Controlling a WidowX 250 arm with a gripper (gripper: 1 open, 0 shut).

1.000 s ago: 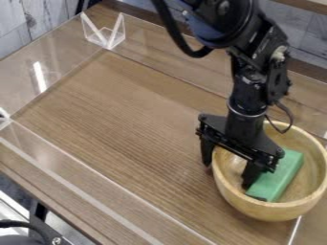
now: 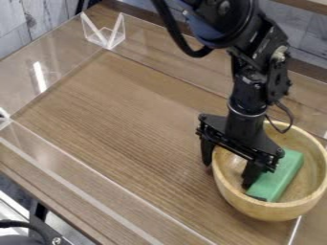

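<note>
A black robot gripper (image 2: 239,153) reaches down into a beige bowl (image 2: 301,199) at the right of the table. Its fingers straddle the bowl's left rim, one outside and one inside, beside a green block (image 2: 276,181) that lies in the bowl's right side. The bowl's pale inside shows between and behind the fingers. Whether the gripper is open or shut on anything is unclear.
The wooden table (image 2: 109,134) is clear across its left and middle. A clear plastic V-shaped piece (image 2: 105,31) stands at the far upper left. A wall edge runs behind the arm.
</note>
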